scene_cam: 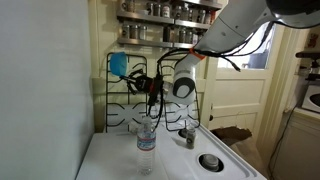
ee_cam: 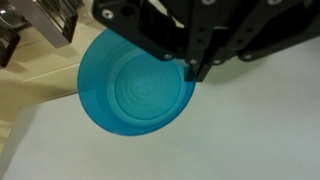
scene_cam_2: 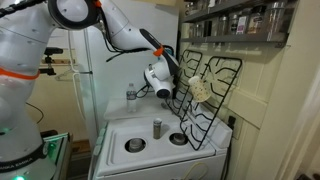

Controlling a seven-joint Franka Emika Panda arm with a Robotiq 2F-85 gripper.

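Observation:
A translucent blue cup [ee_cam: 140, 85] fills the middle of the wrist view, its open mouth toward the camera. My gripper is shut at the cup's rim, with the thin wall between the fingertips. In exterior view 1 the blue cup [scene_cam: 119, 65] is held up high, near the left side of the black wire rack [scene_cam: 115, 104], and my gripper [scene_cam: 133, 77] is just to its right. I cannot make out the cup in exterior view 2, where the arm's wrist [scene_cam_2: 158, 78] is in front of the far wall.
A clear water bottle [scene_cam: 147, 142] stands on the white surface [scene_cam: 110, 160] below the arm. A small metal canister [scene_cam: 190, 139] is farther right. Shelves [scene_cam: 160, 19] of jars hang above the rack. A pale mug [scene_cam_2: 198, 90] hangs at the rack.

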